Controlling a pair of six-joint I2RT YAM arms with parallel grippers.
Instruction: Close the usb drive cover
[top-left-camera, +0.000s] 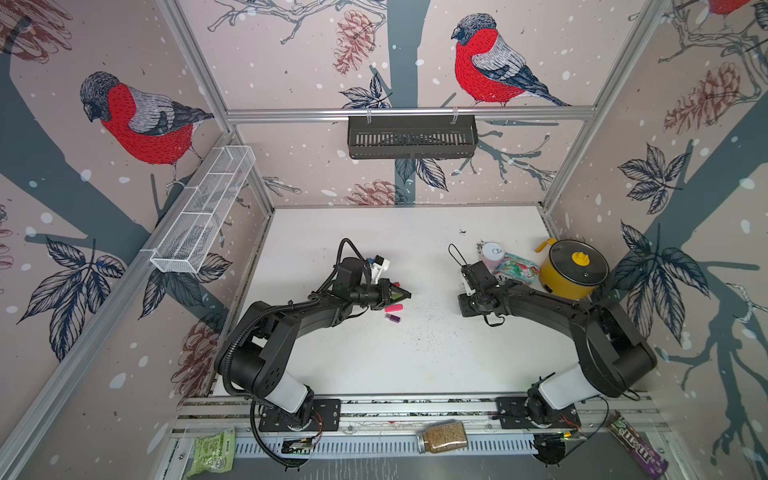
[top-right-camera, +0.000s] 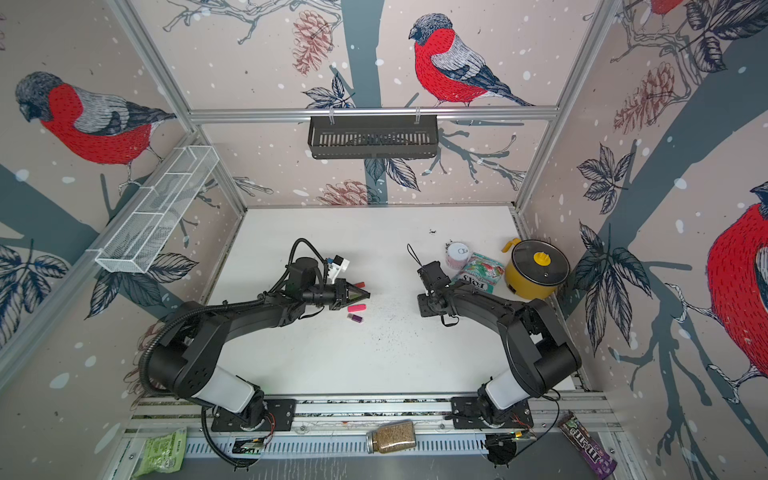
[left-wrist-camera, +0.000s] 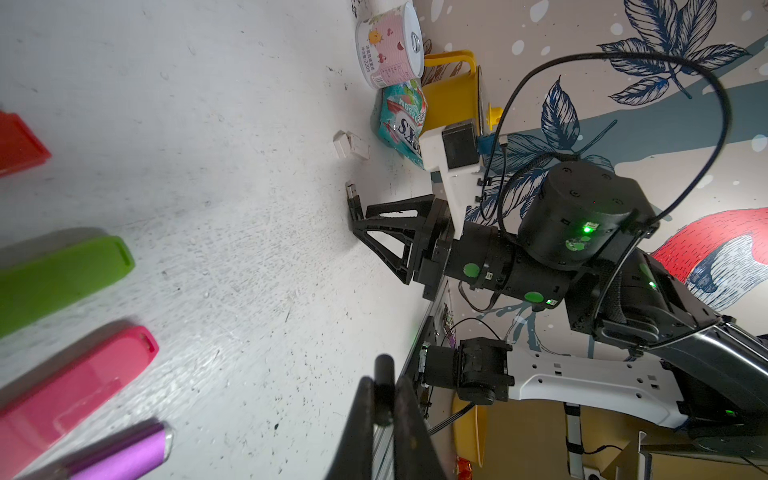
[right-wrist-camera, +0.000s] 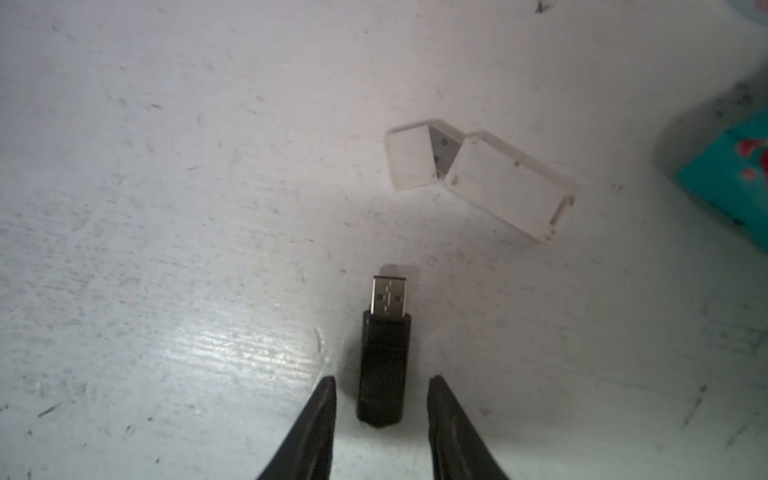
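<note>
A black USB drive (right-wrist-camera: 382, 364) with bare metal plug lies on the table, between the fingertips of my right gripper, which is part open just over it. Beyond it lie a white drive (right-wrist-camera: 409, 156) and a white piece (right-wrist-camera: 509, 188), resting against each other. In the left wrist view, pink (left-wrist-camera: 80, 392), green (left-wrist-camera: 64, 280), red (left-wrist-camera: 16, 144) and purple (left-wrist-camera: 120, 454) pieces lie by my left gripper, which is shut with a small black piece between its fingertips.
A teal bag (top-right-camera: 481, 270), a pink-white can (top-right-camera: 457, 254) and a yellow pot (top-right-camera: 534, 272) stand at the back right. The middle of the table between the arms is mostly clear.
</note>
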